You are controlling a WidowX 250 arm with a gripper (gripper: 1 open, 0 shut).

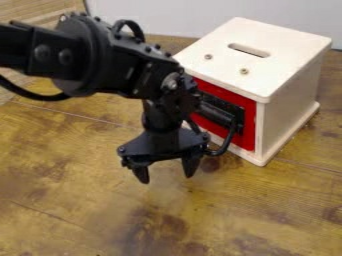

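My black gripper (166, 166) hangs low over the wooden floor in the middle of the view, its two fingers apart with nothing seen between them. It is just left of a white box (287, 110) with a red front (246, 141). The black wrist and the box's own black handle cover part of that red front.
The bare wooden floor (94, 210) is clear in the foreground and at the right. A light wooden edge stands at the far left, and a white wall (147, 15) runs along the back.
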